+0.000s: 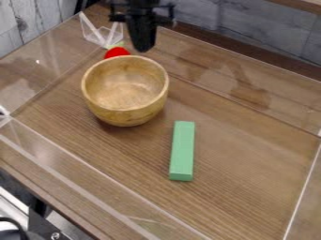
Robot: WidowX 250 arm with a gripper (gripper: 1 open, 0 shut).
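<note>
My gripper (142,37) is raised at the top of the view, dark and partly out of frame, above and behind a wooden bowl (124,90); I see nothing held in it, but the fingers are too small and dark to read. A small red object (115,52) sits just behind the bowl. A green bar (182,150) lies flat at the lower right of the bowl.
A clear crumpled item (100,30) is at the back left beside the red object. The wooden table (251,112) is clear on the right and in front. Its edge shows at the lower left.
</note>
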